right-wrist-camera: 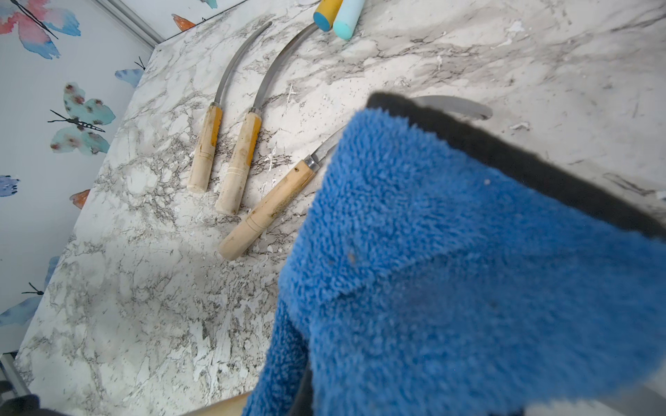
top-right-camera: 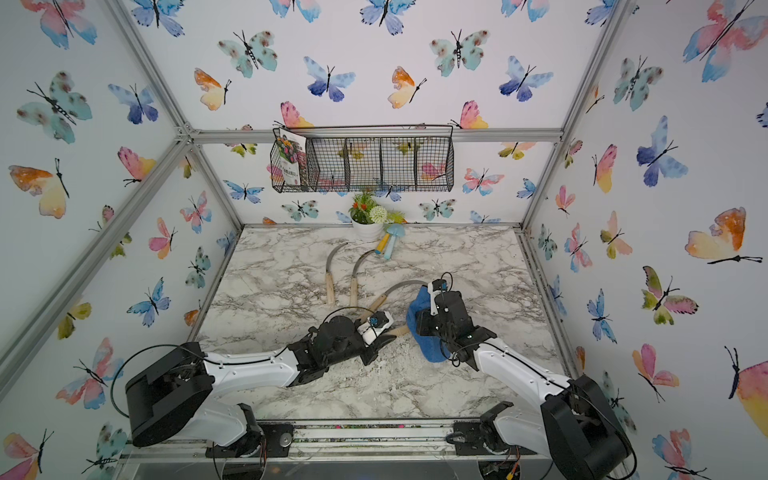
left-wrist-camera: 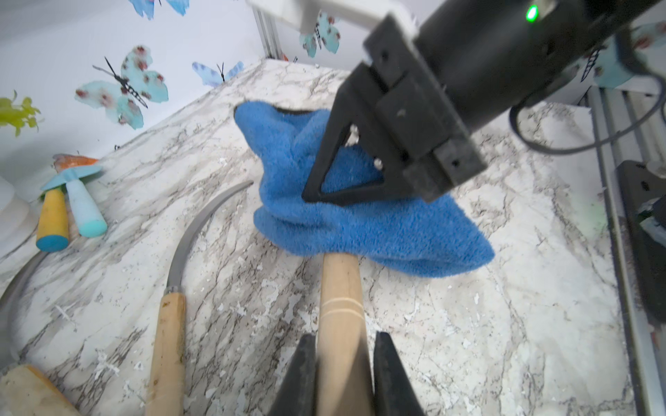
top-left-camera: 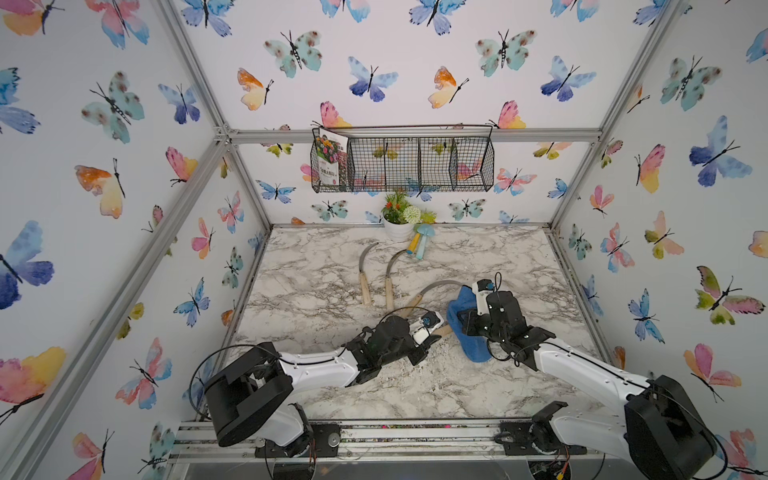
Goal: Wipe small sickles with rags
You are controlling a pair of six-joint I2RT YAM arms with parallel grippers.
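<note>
A wooden handle [left-wrist-camera: 340, 291] runs from between my left gripper's fingers into a blue rag [left-wrist-camera: 416, 235]; my left gripper [top-left-camera: 424, 348] is shut on it, and the rag hides its far end. My right gripper [top-left-camera: 468, 324] is shut at the rag, whose folds fill much of the right wrist view and hide its fingertips. Three sickles with wooden handles lie on the marble top: the left one [right-wrist-camera: 204, 149], the middle one [right-wrist-camera: 236, 166] and the nearest one [right-wrist-camera: 267, 208], just left of the rag.
A white flower pot [top-left-camera: 397, 230] and toy tools with yellow and light-blue handles [top-left-camera: 416, 246] stand or lie at the back centre. A wire basket [top-left-camera: 404, 160] hangs on the back wall. The table's back corners and left side are clear.
</note>
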